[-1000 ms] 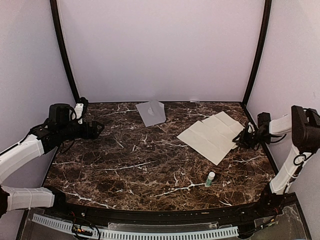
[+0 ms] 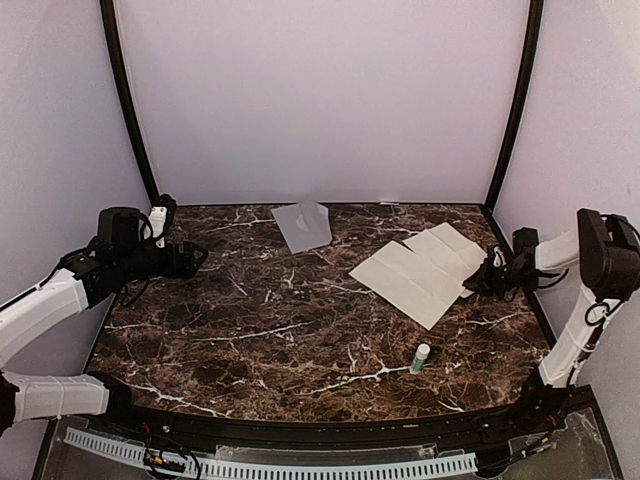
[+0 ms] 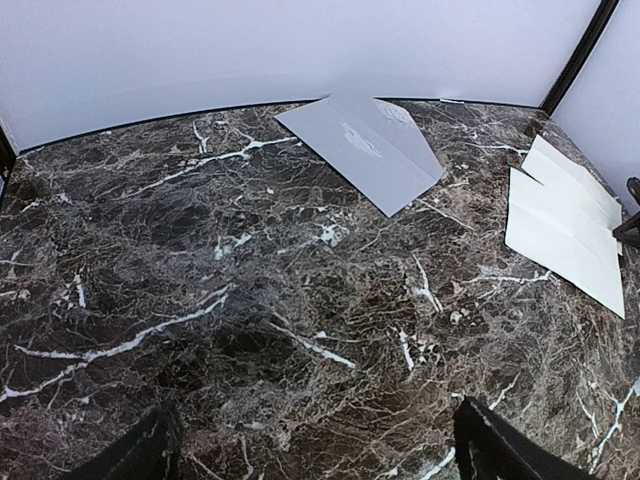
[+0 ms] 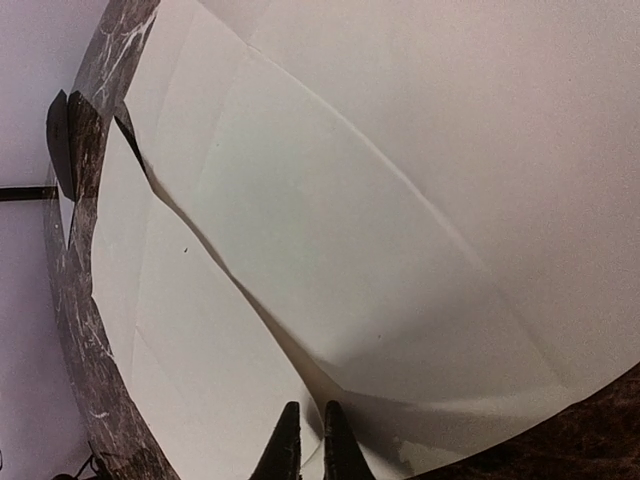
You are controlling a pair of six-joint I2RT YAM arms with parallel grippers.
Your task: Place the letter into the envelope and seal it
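Large creased cream paper (image 2: 410,285) lies at the table's right, with two overlapping panels. In the right wrist view the smaller panel (image 4: 190,300) meets the bigger panel (image 4: 320,210) along a slightly raised edge. Back and left of centre is a folded grey paper (image 2: 303,227), bearing a pale patch. Which is letter and which envelope, I cannot tell. At the cream paper's right edge, my right gripper is open by a narrow gap, with the raised edge reaching between its fingertips. My left gripper is wide open and empty over bare table at the left.
A small bottle with a white cap (image 2: 420,358) stands towards the front right. The marble-patterned table (image 2: 250,320) is otherwise clear across its middle and left. White walls bound the back and both sides.
The cream paper's front corner has slid slightly left, and my right gripper has shifted a little the same way. The left arm, grey paper and bottle look unmoved.
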